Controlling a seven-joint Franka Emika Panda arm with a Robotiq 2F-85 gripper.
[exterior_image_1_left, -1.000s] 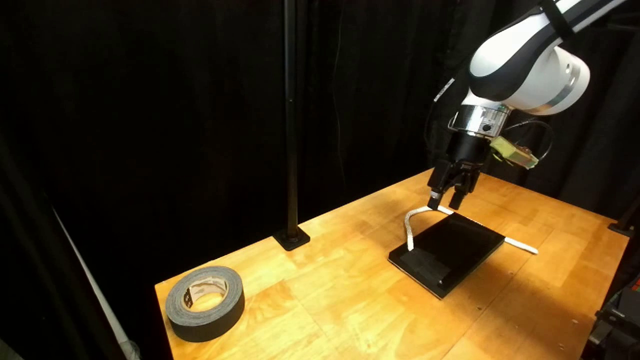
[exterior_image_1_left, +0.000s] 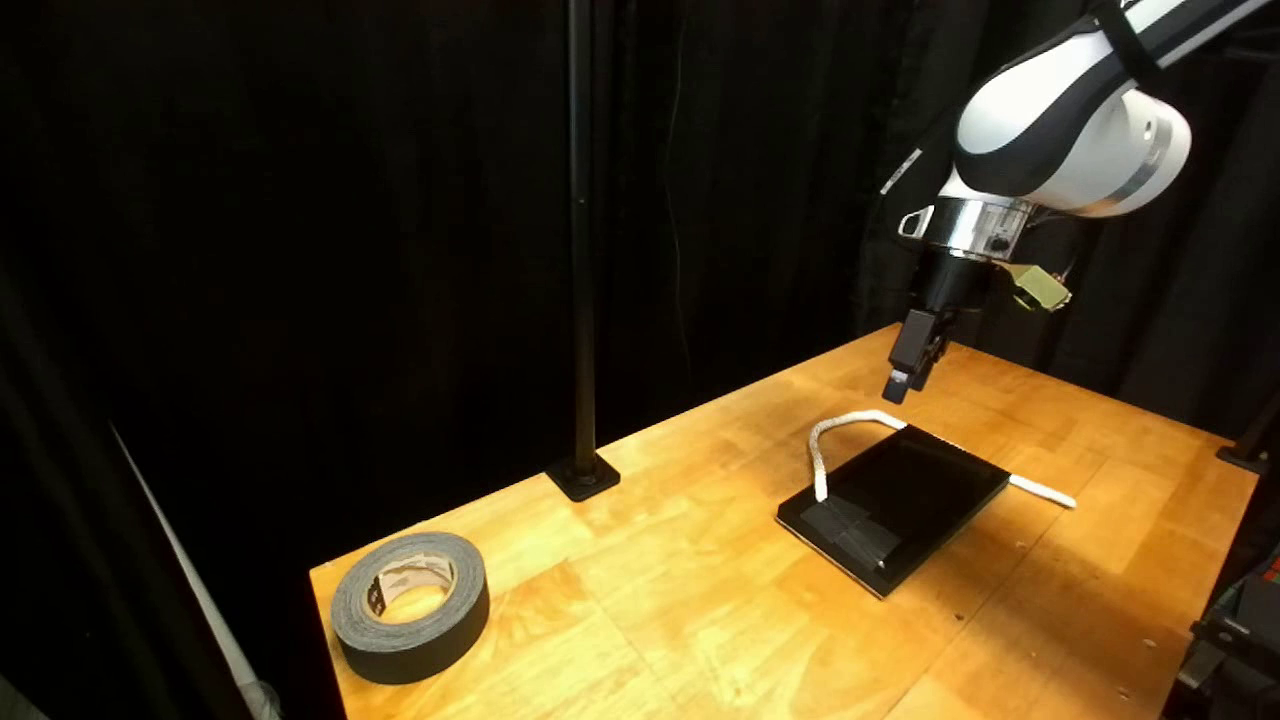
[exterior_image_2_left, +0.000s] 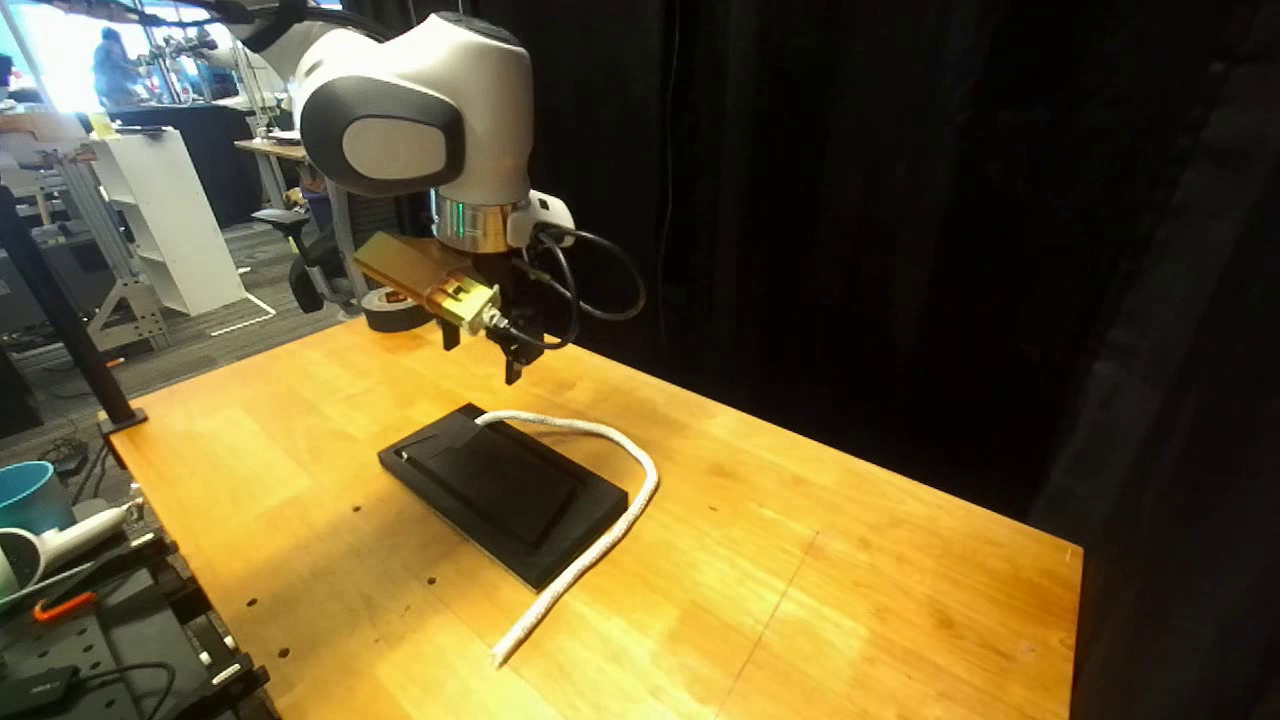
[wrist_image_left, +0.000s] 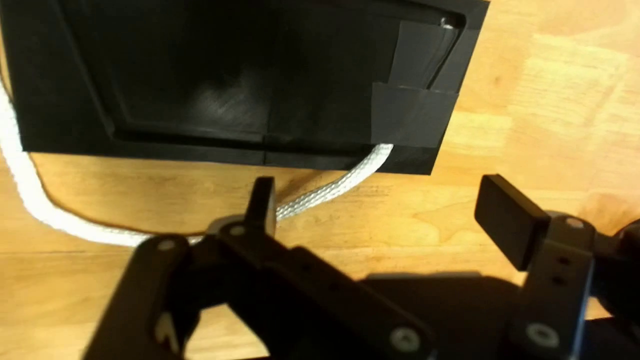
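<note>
A white braided rope (exterior_image_2_left: 639, 476) curves off one end of a black rectangular board (exterior_image_1_left: 918, 486) and along its side on the wooden table. In the wrist view one rope end emerges from under a dark tape patch (wrist_image_left: 408, 114) near the corner of the board (wrist_image_left: 198, 78), and the rope (wrist_image_left: 336, 187) passes behind the left finger. My gripper is open, its fingers wide apart with nothing gripped between them. It hangs above the table beside the board, as the gripper (exterior_image_2_left: 482, 360) in exterior view 2 also shows, apart from board and rope.
A roll of dark tape (exterior_image_1_left: 414, 606) lies at the table's far left corner in exterior view 1. A black post (exterior_image_1_left: 583, 264) stands at the table's back edge. Much of the table (exterior_image_1_left: 708, 600) between roll and board is bare.
My gripper has risen a little, shifted right in exterior view 1 and turned, so its fingers now nearly overlap there. The board and rope look unmoved.
</note>
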